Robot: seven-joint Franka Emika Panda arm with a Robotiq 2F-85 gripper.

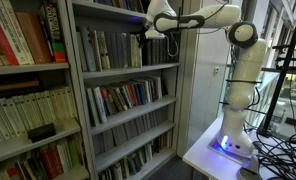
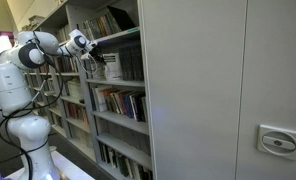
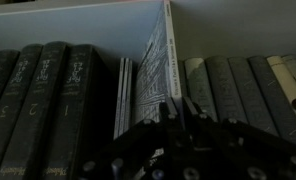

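Observation:
A thin book with a pale spine (image 3: 172, 55) and a grey patterned cover stands upright in the wrist view, taller than the books around it. My gripper, dark at the bottom of that view, is shut on the lower visible part of this spine. How far the fingers reach along the covers is hard to see in the dark. From outside, the gripper (image 1: 144, 38) is at the upper shelf of the bookcase, and the gripper (image 2: 94, 50) reaches in from the left in the other exterior view. The held book cannot be made out clearly there.
Thick dark numbered volumes (image 3: 73, 110) stand left of the thin book, with several slim volumes (image 3: 124, 95) between. Grey-green books (image 3: 226, 88) line the right side. A shelf board (image 1: 128, 72) runs below, and the bookcase upright (image 1: 79, 90) stands left.

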